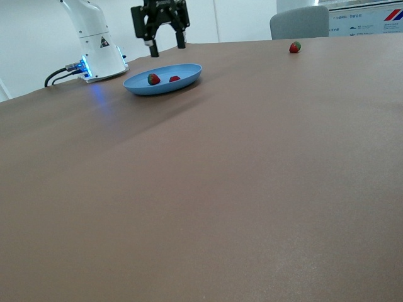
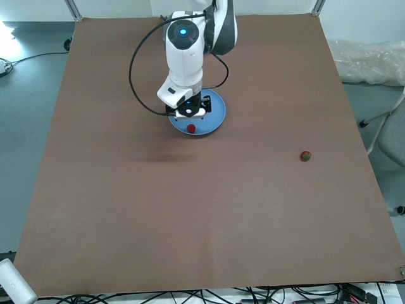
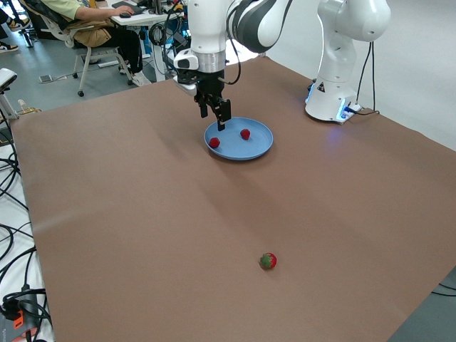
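Note:
A blue plate point(image 2: 212, 122) point(image 1: 135, 83) point(image 3: 239, 148) holds two strawberries. A third strawberry point(image 2: 305, 156) point(image 1: 295, 47) point(image 3: 268, 261) lies alone on the brown table. My black gripper point(image 1: 167, 51) point(image 3: 213, 120) hangs above the plate, its two fingers apart with nothing seen between them. In the camera left view the arm's white head hides much of the gripper and part of the plate.
The table top point(image 2: 209, 209) is otherwise clear. Cables and hardware run along its near edge in the camera left view. A chair point(image 1: 299, 25) and a seated person are beyond the table's edges.

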